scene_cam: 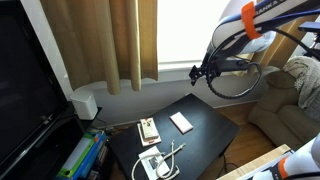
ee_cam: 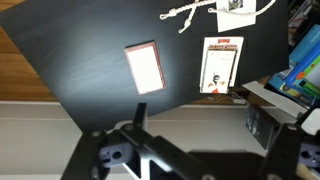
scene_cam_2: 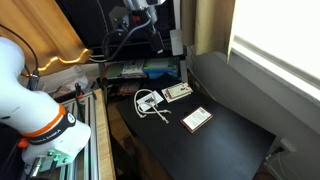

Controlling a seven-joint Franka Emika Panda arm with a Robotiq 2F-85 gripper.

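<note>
My gripper [scene_cam: 199, 76] hangs high above the dark table, open, with nothing between its fingers in the wrist view. A flat white rectangle with a reddish edge [ee_cam: 145, 68] lies on the table, left of the fingers' middle in that view. Beside it lies a cream-coloured flat item with a dark picture [ee_cam: 218, 66], perhaps a booklet or pack. A pale cord [scene_cam_2: 149, 113] with knots or plugs lies looped across the table, partly over a white printed sheet [scene_cam_2: 149, 101].
Colourful books or boxes [scene_cam: 80, 155] stand left of the table, near a small white box [scene_cam: 85, 105]. Curtains [scene_cam: 103, 40] and a window are behind; an armchair [scene_cam: 285, 110] is at the right. Much of the dark tabletop [scene_cam_2: 225, 148] is bare.
</note>
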